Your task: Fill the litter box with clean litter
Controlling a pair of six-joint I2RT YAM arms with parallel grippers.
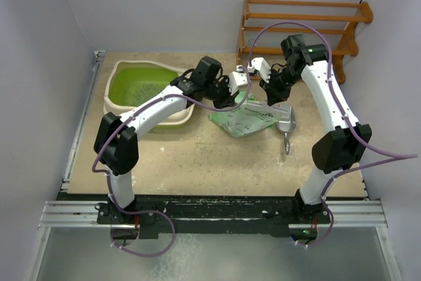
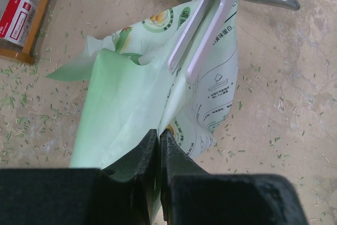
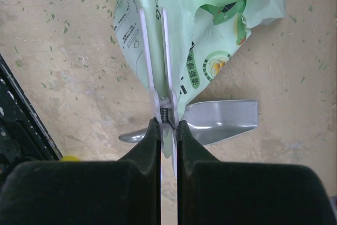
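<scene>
A pale green litter bag (image 1: 240, 123) lies on the table between my two arms. My left gripper is shut on the bag's pinched edge. A light purple clip (image 3: 166, 61) with two long arms lies along that edge, one arm on each side of the bag. My right gripper is shut on the clip's hinge end. At the left of the top view stands the litter box (image 1: 125, 106), white with a green inside and some pellets on its floor.
A grey metal scoop (image 3: 224, 119) rests on the table beside the bag, under the clip end. A wooden rack (image 1: 302, 18) stands at the back right. Small green pellets are scattered about; the front middle of the table is clear.
</scene>
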